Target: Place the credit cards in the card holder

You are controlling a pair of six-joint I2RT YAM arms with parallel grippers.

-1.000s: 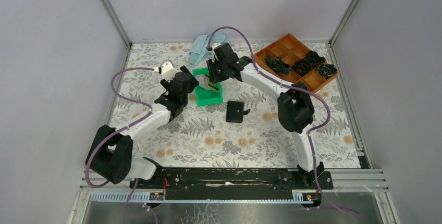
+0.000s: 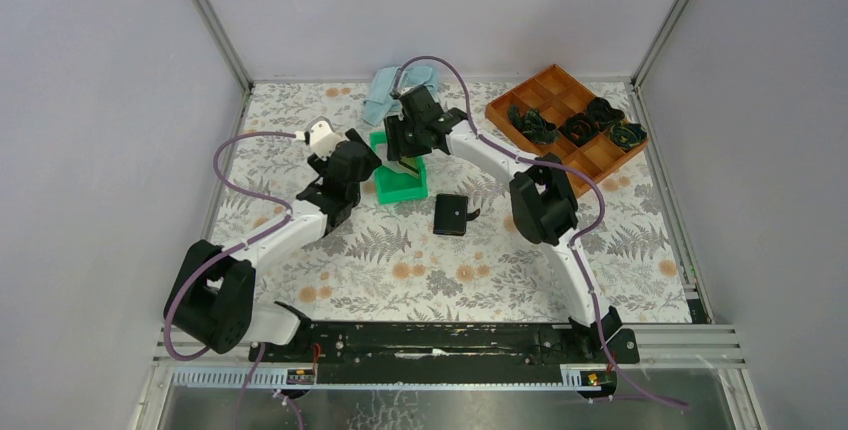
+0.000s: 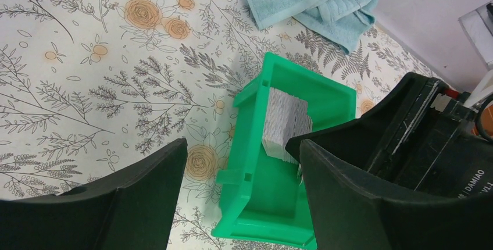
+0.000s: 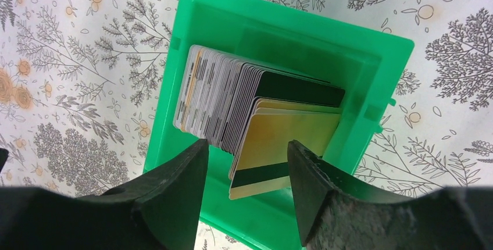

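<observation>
In the green tray (image 4: 290, 10) lies a leaning stack of cards (image 4: 215, 90), the foremost gold with a dark stripe (image 4: 285, 139). My right gripper is over the tray, open, its fingertips on either side of the front gold card's lower part; whether they touch it I cannot tell. Left of the tray my left gripper hangs open with nothing between its fingers. A black card holder (image 2: 450, 215) with a dark tab at its right side lies on the table, in front of the tray and to its right.
A blue towel (image 2: 382, 95) is folded behind the tray. At the back right stands a brown compartment box (image 2: 515, 130) holding several dark green rolled things (image 2: 580, 129). The patterned tabletop in front is mostly clear.
The right gripper has moved left and slightly lower in the picture, farther over the green tray and its cards. My left arm, the tray and the card holder have stayed put.
</observation>
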